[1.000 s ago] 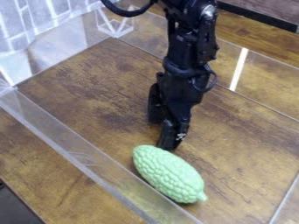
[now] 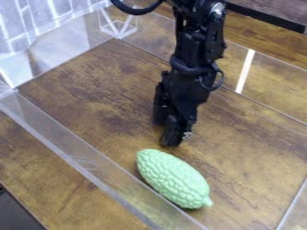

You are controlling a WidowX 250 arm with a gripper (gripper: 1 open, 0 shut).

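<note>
A pale green bumpy vegetable toy (image 2: 174, 178), like a bitter melon, lies on the wooden floor of a clear-walled tray near the bottom centre. My black gripper (image 2: 171, 128) points down just behind it, low over the wood and apart from the toy. The fingers are dark and overlap in this view, so I cannot tell how far apart they stand or whether anything is between them.
Clear plastic walls border the tray (image 2: 90, 160) along the lower left and the right. The wooden surface left of my gripper is clear. A white translucent object (image 2: 36, 31) stands at the upper left.
My gripper's fingertips have shifted slightly up and back from the green toy. The toy has not moved.
</note>
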